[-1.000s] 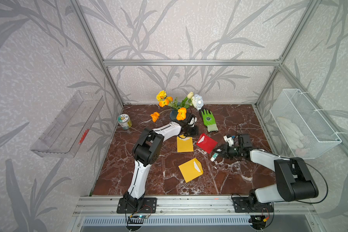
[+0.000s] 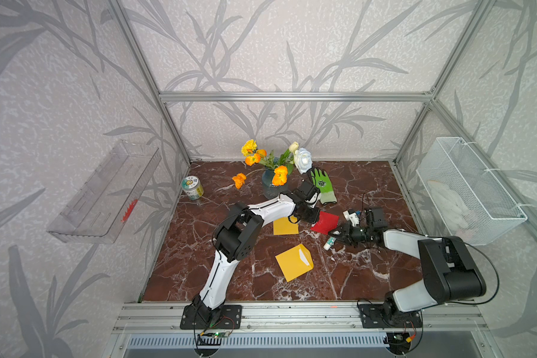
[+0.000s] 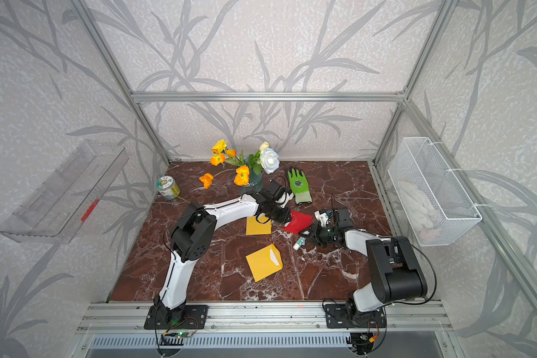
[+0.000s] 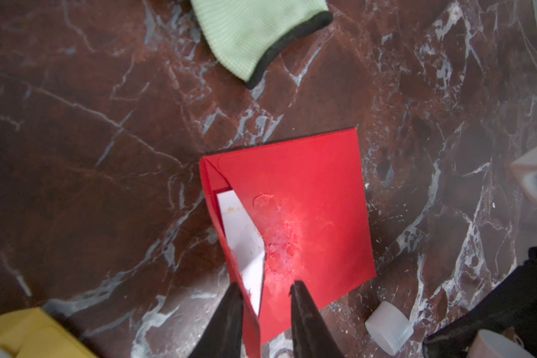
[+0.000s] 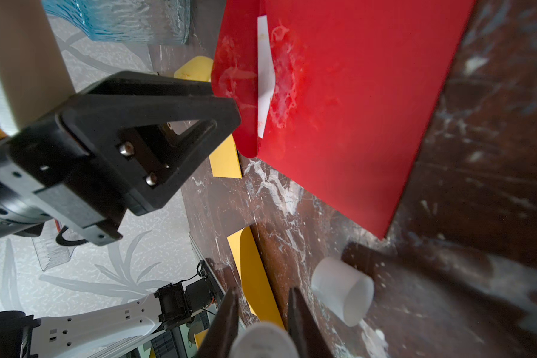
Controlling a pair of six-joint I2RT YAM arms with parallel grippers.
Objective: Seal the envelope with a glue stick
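Note:
The red envelope point(image 4: 316, 203) lies on the marble table, its flap raised on the left, showing white paper point(image 4: 235, 220) and wet glue marks beside it. My left gripper is over the flap side, part open, the flap's edge reaching down to its left finger; whether it grips it is unclear. My right gripper is shut on the glue stick point(image 5: 262, 343), seen teal and white in the top views, at the envelope's lower right. A loose white cap point(image 5: 340, 286) lies on the table nearby.
Two yellow envelopes point(image 2: 294, 262) lie left and in front. A green glove point(image 2: 321, 185) lies behind, next to a flower vase point(image 2: 268, 182). A can point(image 2: 192, 188) stands back left; wall baskets hang at both sides. The front left table is clear.
My left gripper has moved right and toward the front, onto the red envelope, which has shifted slightly right. The right arm has moved only slightly.

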